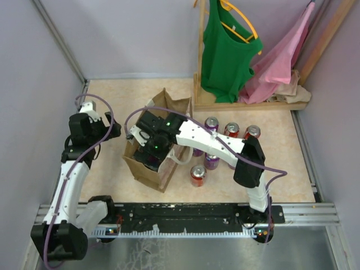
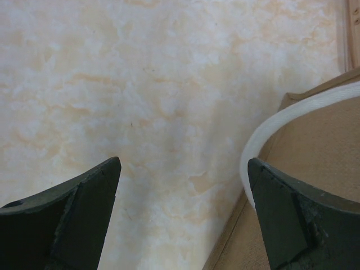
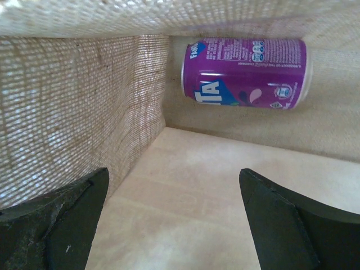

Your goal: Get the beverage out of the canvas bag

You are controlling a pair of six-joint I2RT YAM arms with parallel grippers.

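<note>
The brown canvas bag (image 1: 143,173) stands open at the table's middle left, with my right gripper (image 1: 148,151) reaching down inside it. In the right wrist view, a purple can (image 3: 244,73) lies on its side within the bag, ahead of the fingers and apart from them. Nothing is between the open fingers of this right gripper. Left of the bag, over bare table, my left gripper (image 1: 113,124) is open and empty. Its wrist view shows the bag's side and pale handle (image 2: 264,132) close by the right finger (image 2: 298,214). From above, the right arm largely covers the can.
Several upright cans stand right of the bag, among them a red one (image 1: 198,175) and a purple one (image 1: 211,161). A wooden rack (image 1: 250,106) with a green garment (image 1: 230,56) and a pink one stands at the back. Bare table lies left of the bag.
</note>
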